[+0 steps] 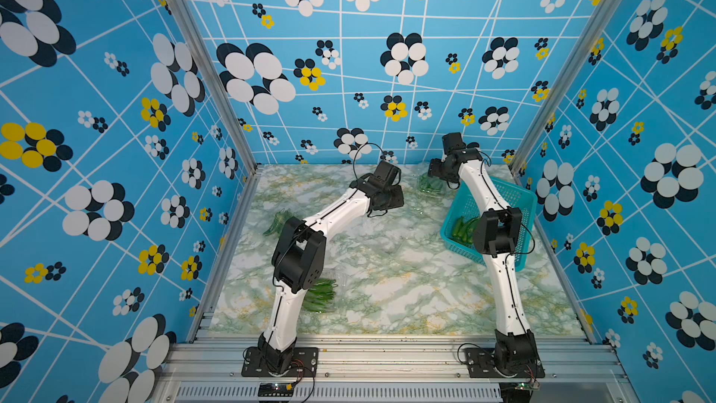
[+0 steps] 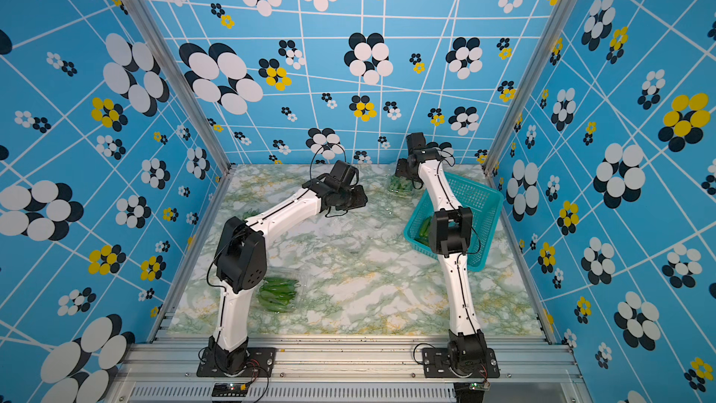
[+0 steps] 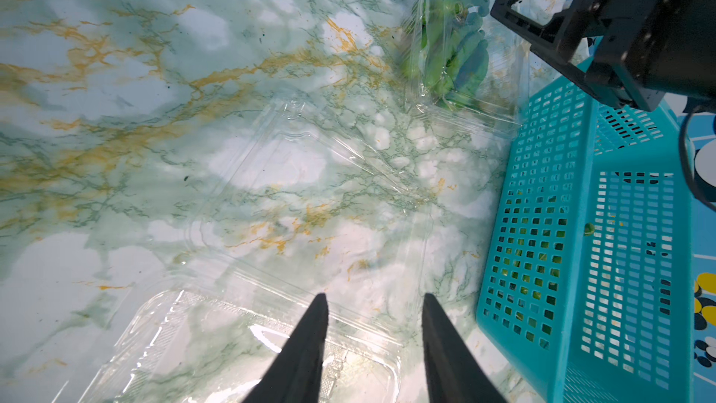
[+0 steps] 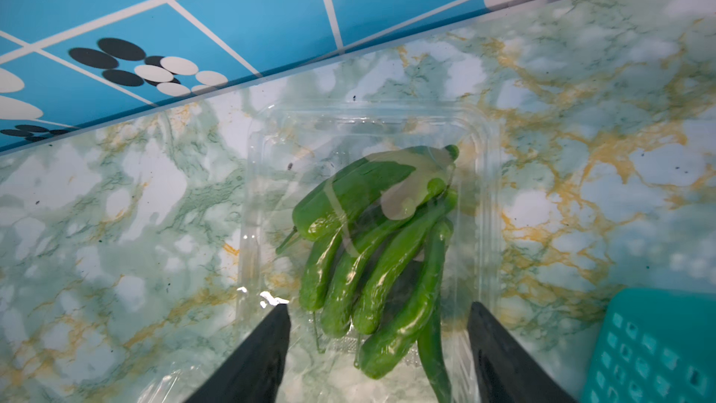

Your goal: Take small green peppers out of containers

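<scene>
In the right wrist view a clear container [image 4: 481,179] holds several small green peppers [image 4: 388,276], stems at both ends. My right gripper hangs above its near part, fingers wide apart and empty. Other green peppers [image 1: 462,230] lie in the teal basket [image 1: 533,205], partly covered by the right arm in the top left view. Over the middle of the table is my left gripper, its fingers parted with only tabletop and clear plastic below them. A transparent empty container [image 3: 223,283] lies faintly visible beneath it.
Long green vegetables [image 2: 277,294] lie in a clear pack at the front left. Another green bundle [image 1: 278,222] sits at the left, partly hidden by the left arm. The front middle of the table is clear.
</scene>
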